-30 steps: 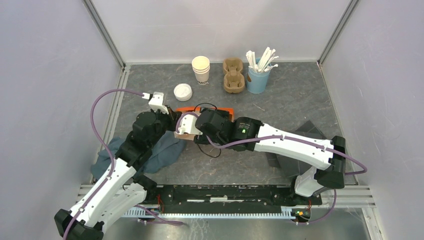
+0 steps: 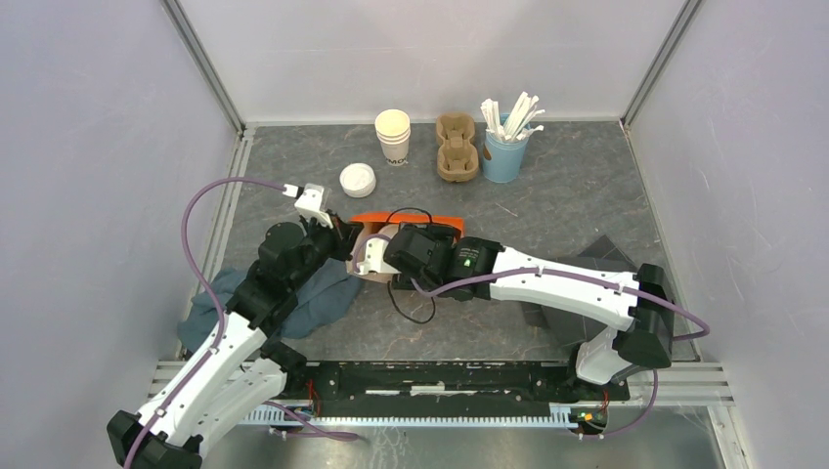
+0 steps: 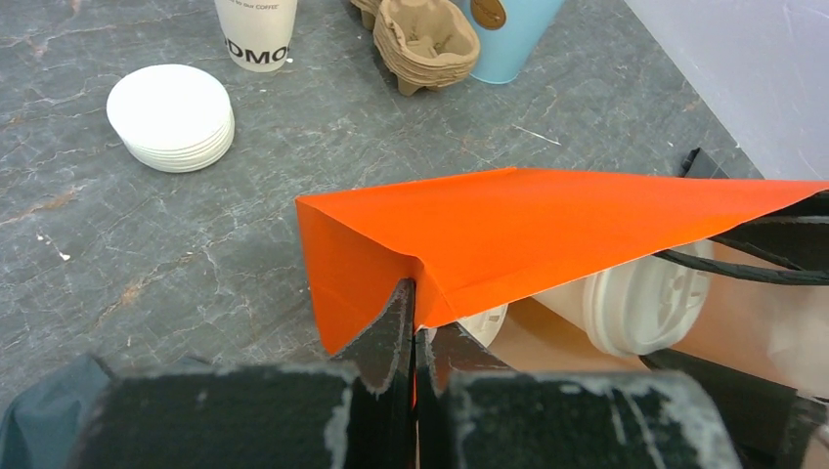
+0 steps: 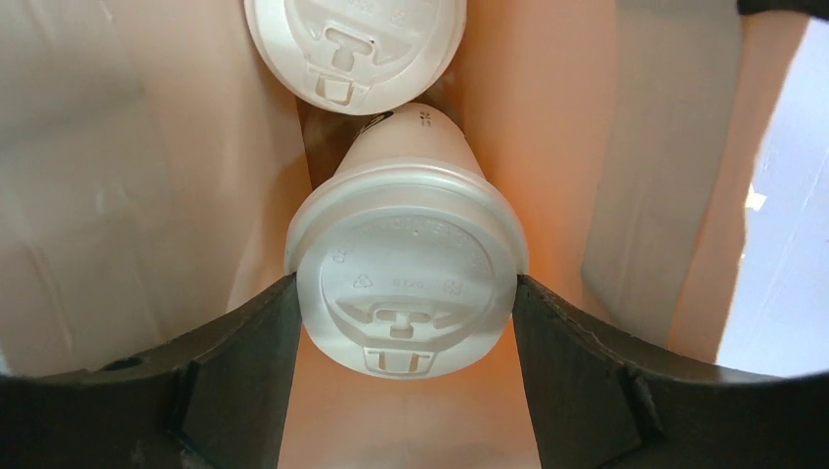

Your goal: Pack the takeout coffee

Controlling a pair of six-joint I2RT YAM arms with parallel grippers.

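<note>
The orange paper bag (image 3: 547,220) stands with its mouth uppermost, its black cord handles looping out to the sides. Its upper left corner is pinched by my left gripper, which is shut on the thin paper. Inside the bag, in the right wrist view, my right gripper is shut on a lidded white coffee cup (image 4: 409,234), its fingers at both sides of the lid. Another lidded cup (image 4: 357,49) stands right behind it in the bag. In the top view the right arm covers most of the bag's opening.
At the back stand stacked paper cups (image 2: 393,137), brown cup carriers (image 2: 457,147) and a blue bucket (image 2: 504,156) of straws. White lids (image 2: 358,180) lie behind the bag. A blue cloth (image 2: 327,291) lies under the left arm, and dark flat bags (image 2: 596,259) lie at right.
The bag's rim and both grippers have shifted slightly to the right. The right gripper also sits a little nearer the front. The left gripper keeps its place at the bag's corner.
</note>
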